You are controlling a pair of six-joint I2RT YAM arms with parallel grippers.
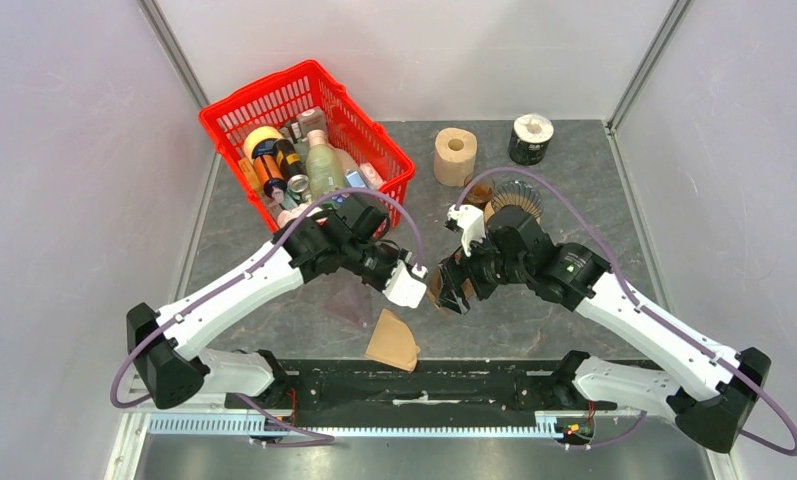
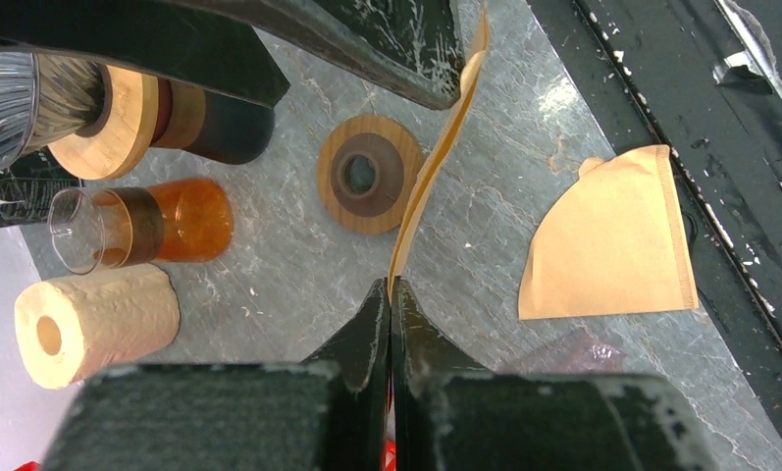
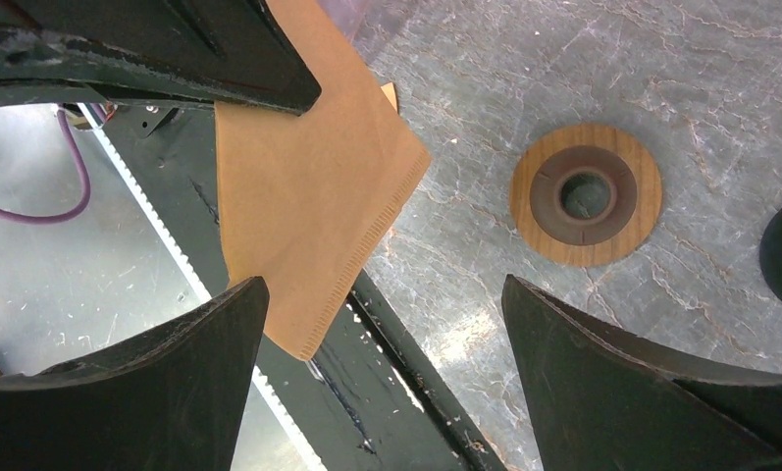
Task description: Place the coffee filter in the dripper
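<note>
My left gripper is shut on the edge of a folded brown paper filter, which stands upright from its fingertips in the left wrist view. My right gripper stands open beside it; part of the filter's lower end shows near its left finger (image 3: 239, 304), and I cannot tell whether they touch. A ribbed glass piece with a wooden collar, seemingly the dripper, stands at the back right. A wooden ring with a dark holed centre (image 2: 364, 177) lies on the table below the grippers. Another filter (image 1: 394, 340) rests by the front edge.
A red basket of groceries (image 1: 309, 75) fills the back left. Behind the grippers are a paper roll (image 1: 455, 156), a black tin (image 1: 530, 139) and an amber glass vessel (image 2: 195, 218). Clear plastic (image 1: 351, 305) lies under the left arm. The right side of the table is open.
</note>
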